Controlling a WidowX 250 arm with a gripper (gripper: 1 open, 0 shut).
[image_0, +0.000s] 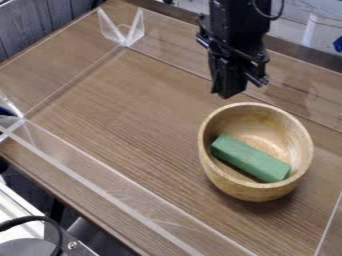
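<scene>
A round wooden bowl (294, 138) sits on the right side of the table. Inside it lies a green block (250, 158), set diagonally. Above and behind the bowl hangs my black gripper (226, 86), pointing down, apart from both bowl and block. Its fingertips look close together and I see nothing held between them; they are small and dark in this view.
The wooden table (107, 140) is clear across its middle and left. Clear plastic brackets (123, 32) stand at the back left. A dark cable and grey hardware lie at the bottom left corner, and a blue object is at the left edge.
</scene>
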